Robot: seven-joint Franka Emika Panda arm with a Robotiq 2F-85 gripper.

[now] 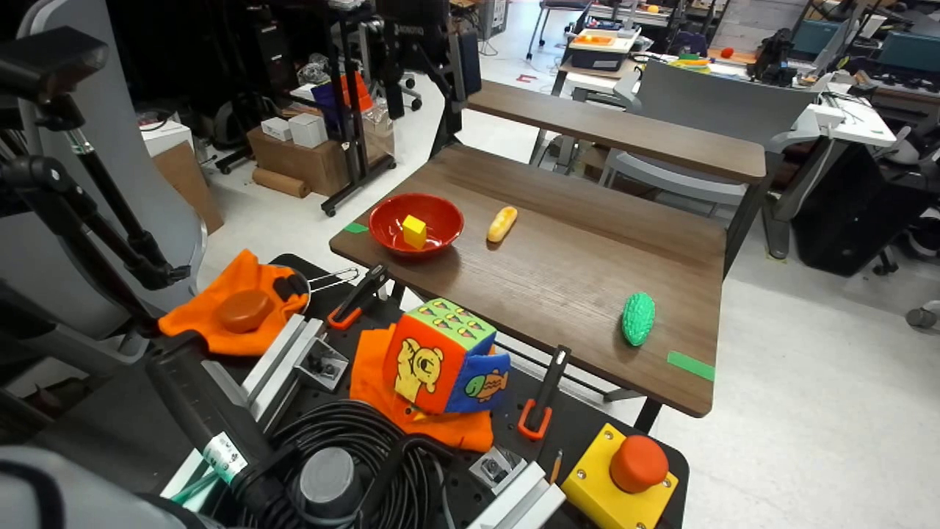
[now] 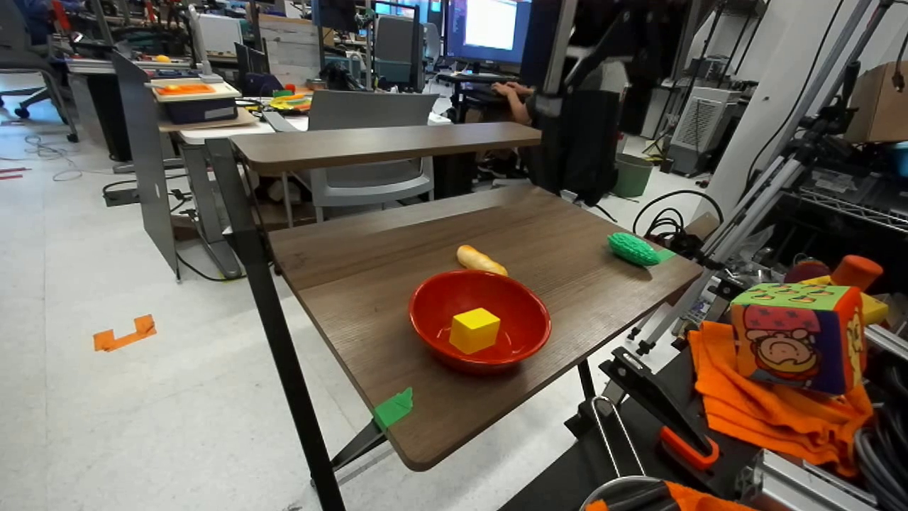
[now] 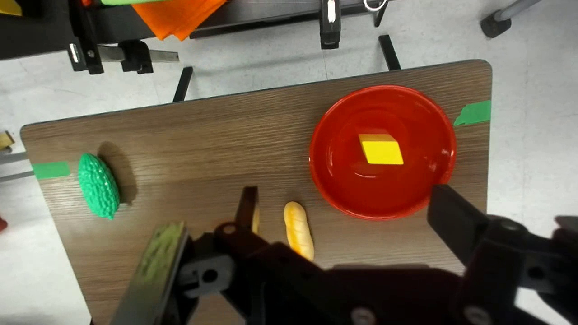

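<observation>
A yellow block [image 2: 474, 331] rests inside the red bowl [image 2: 532, 322], which stands near one end of the brown table. Beside the bowl, on bare wood, lies a small yellow-brown bread-like piece [image 3: 298, 230]. Toward the table's other end is a green bumpy toy vegetable [image 1: 638, 318]. My gripper is open above the table, its fingers wide apart and nothing held between them. In the wrist view the right finger overlaps the bowl's rim, and the bread-like piece shows in the gap. Part of the dark arm hangs at the top of exterior view 1.
A raised shelf [image 1: 617, 128] runs along the table's far side. Across the near side, a black bench holds a soft picture cube [image 1: 445, 357], clamps, cables and a red-topped yellow button box [image 1: 621, 476]. Mid-table is clear between the bread-like piece and the green toy.
</observation>
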